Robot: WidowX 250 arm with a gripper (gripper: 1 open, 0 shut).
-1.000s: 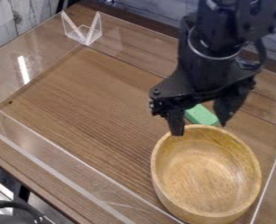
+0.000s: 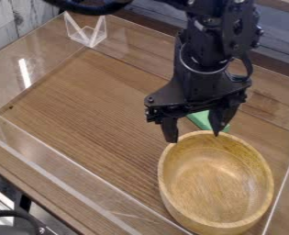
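My black gripper [image 2: 195,117] is at the centre right, pointing down just above the far rim of a light wooden bowl [image 2: 216,188], its two fingers spread open. Behind it, partly covered by the gripper, a green object [image 2: 208,120] lies on the table. I cannot tell its full shape.
A clear plastic stand [image 2: 83,29] stands at the far back left. The wooden table [image 2: 85,119] is clear across its left and middle. Raised edges border it at the left and the back right.
My gripper has moved a little to the left and appears somewhat smaller than before. The bowl and green object stay where they were.
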